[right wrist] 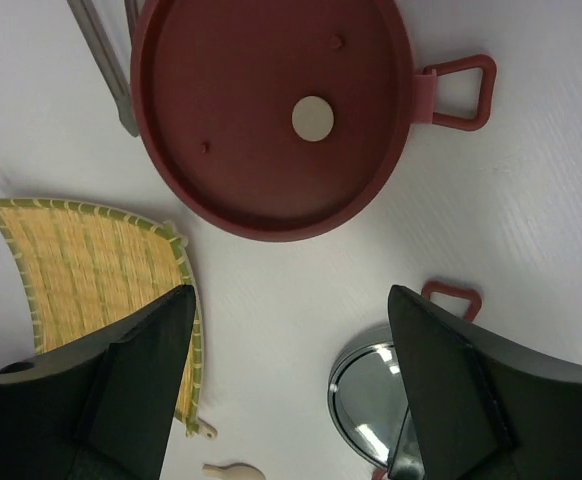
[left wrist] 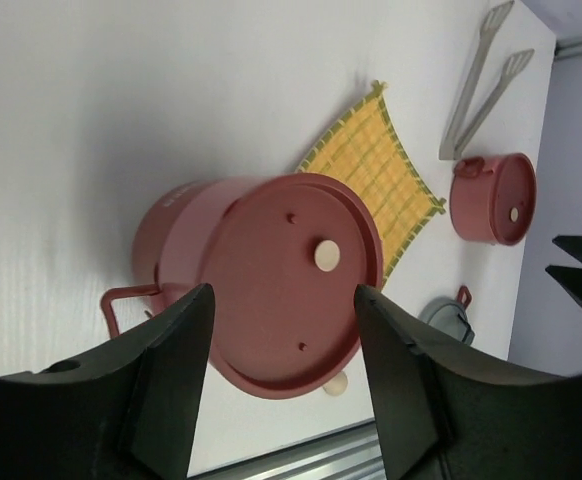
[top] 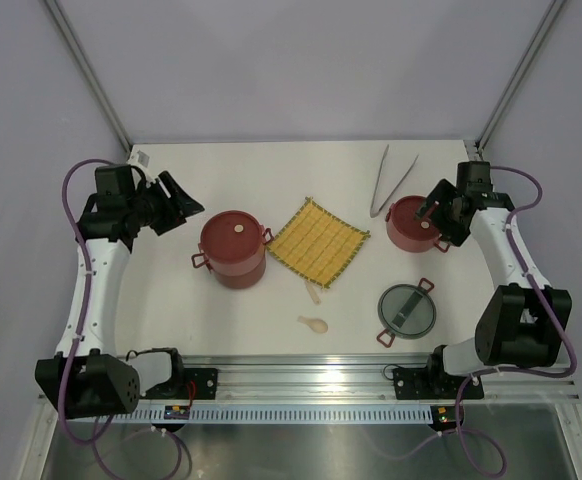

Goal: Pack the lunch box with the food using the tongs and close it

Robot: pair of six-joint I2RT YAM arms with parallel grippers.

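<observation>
A large lidded maroon pot point(top: 233, 244) with side handles stands left of the yellow woven mat point(top: 318, 243); a smaller maroon pot point(top: 408, 228) stands right of the mat. My left gripper point(top: 176, 205) hangs open above and left of the large pot, empty, its fingers framing it in the left wrist view. My right gripper point(top: 437, 210) is open over the small pot, nothing between its fingers. A wooden spoon point(top: 313, 325) lies in front of the mat, and another wooden handle point(top: 312, 292) shows at the mat's front edge.
Metal tongs point(top: 381, 185) lie at the back right. A round dark pan point(top: 420, 318) with red handles sits at the front right. The back left and front left of the white table are clear.
</observation>
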